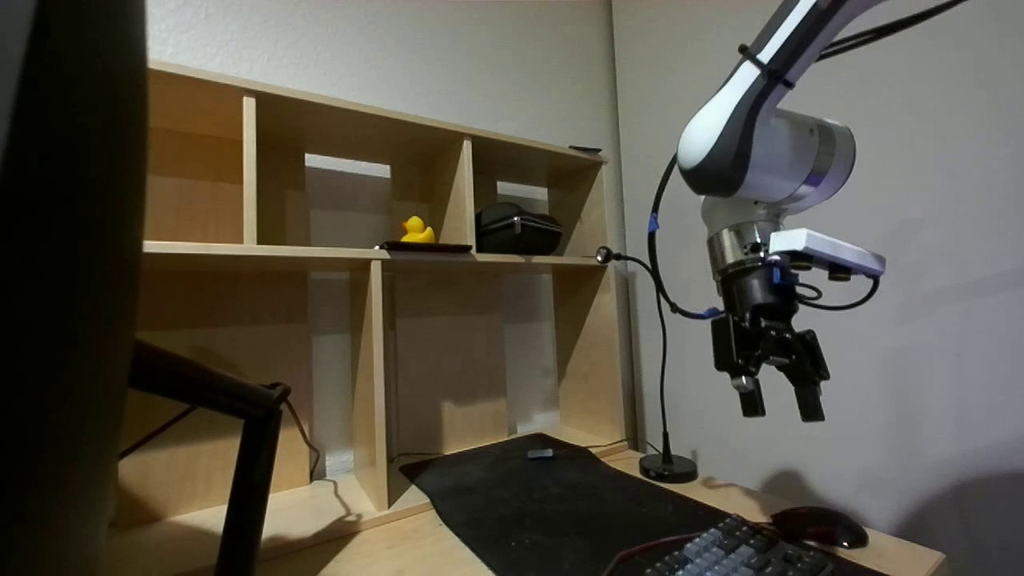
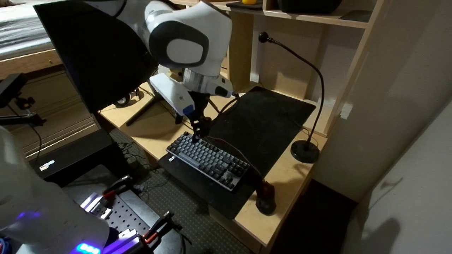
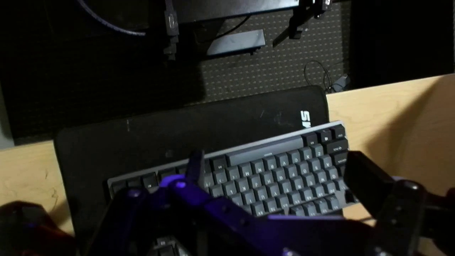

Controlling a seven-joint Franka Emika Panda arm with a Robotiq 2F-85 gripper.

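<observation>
My gripper (image 1: 782,408) points down with its two fingers spread apart, and nothing shows between them. In the wrist view the open fingers lie over a grey and black keyboard (image 3: 273,181), a finger toward each side. The second exterior view has the arm above the keyboard (image 2: 207,158), near its far left end, with the fingertips partly lost against dark parts. A black mouse (image 2: 265,198) rests on the desk to the keyboard's right. A small grey piece (image 1: 540,453) lies on the black desk mat (image 1: 557,499).
A gooseneck lamp (image 2: 305,151) stands at the desk's right rear. Wooden shelves (image 1: 384,288) at the back hold a yellow duck (image 1: 417,230) on a dark tray and a black case (image 1: 518,230). A large dark monitor (image 2: 97,50) borders the left. The mat's middle is clear.
</observation>
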